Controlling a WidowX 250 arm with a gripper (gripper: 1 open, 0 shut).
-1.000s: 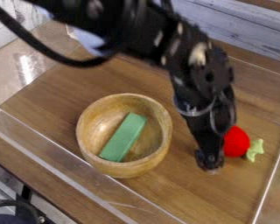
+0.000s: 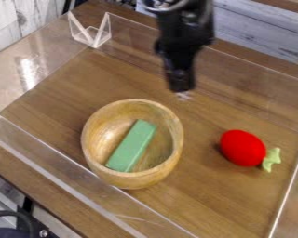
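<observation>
A wooden bowl (image 2: 167, 146) holds a green block (image 2: 130, 146) at the lower middle of the table. To its right lies a red round object (image 2: 241, 147) with a small pale green piece (image 2: 271, 160) at its right side. The dark gripper (image 2: 182, 88) is raised at the top centre, above and behind the bowl, blurred by motion; whether it is open or shut cannot be told.
The bare wooden table (image 2: 59, 98) has free room at the left and around the red object. Clear edge strips run along its sides, and a clear plastic V-shaped piece (image 2: 89, 30) stands at the back left.
The arm has moved up and back, away from beside the red object, uncovering the right part of the table. The red object and bowl look unmoved.
</observation>
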